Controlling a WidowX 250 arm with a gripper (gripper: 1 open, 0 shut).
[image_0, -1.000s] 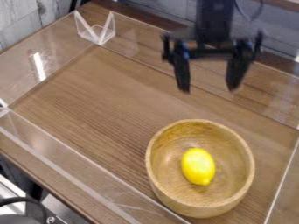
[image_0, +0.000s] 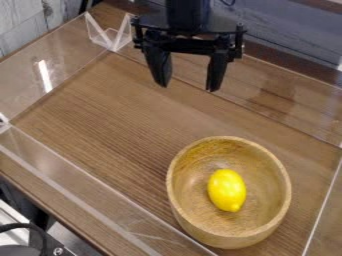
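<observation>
The black gripper (image_0: 189, 62) hangs at the top centre of the camera view over the wooden surface, its two fingers apart with nothing seen between them. Below it, towards the lower right, a round tan bowl (image_0: 183, 190) holds a yellow egg-shaped object (image_0: 227, 190). The gripper is well apart from the bowl.
A clear plastic piece (image_0: 110, 30) stands at the top left, behind the gripper. The middle and left of the wooden surface are clear. Walls or rims edge the surface at the left and back, and black cables lie at the bottom left corner.
The gripper has moved left in the view. The bowl and yellow object have not moved.
</observation>
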